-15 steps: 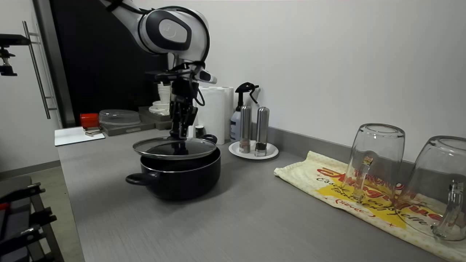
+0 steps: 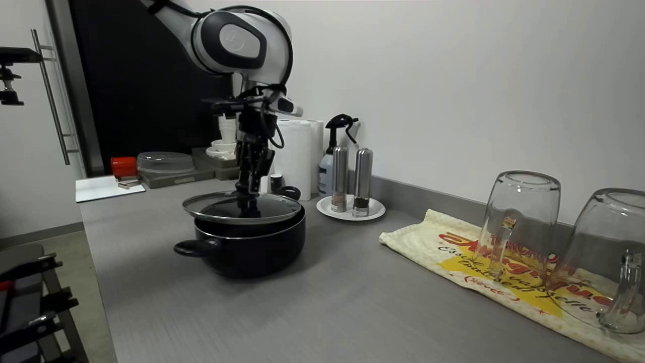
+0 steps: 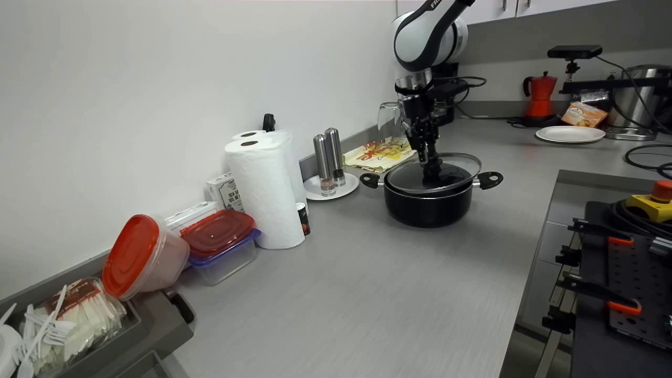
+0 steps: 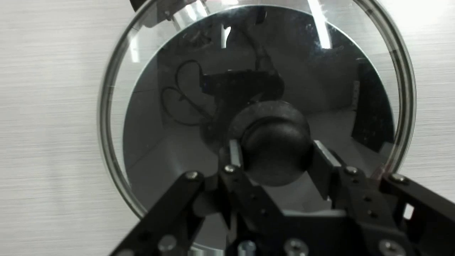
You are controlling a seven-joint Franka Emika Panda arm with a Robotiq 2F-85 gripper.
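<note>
My gripper is shut on the round black knob [image 4: 275, 147] of a glass lid [image 4: 179, 145] with a metal rim. In exterior view 1 the lid [image 2: 208, 208] hovers just over a black two-handled pot [image 2: 254, 254], with a dark gap below its rim and its left edge reaching past the pot's wall. Exterior view 2 shows the lid [image 3: 406, 177] nearly over the pot [image 3: 428, 210], shifted towards the right handle. The pot stands upright on the grey counter. Its inside is dark, so any contents cannot be made out.
Two metal mills on a white plate [image 2: 376, 209] stand by the wall near the pot. Upturned glass mugs [image 2: 521, 224] sit on a yellow-printed cloth [image 2: 417, 239]. Paper towel rolls [image 3: 264, 189] stand further along. The counter [image 3: 378, 302] in front is clear.
The lid and my gripper have shifted very slightly sideways over the pot. The grip on the knob looks the same, and the pot has not moved.
</note>
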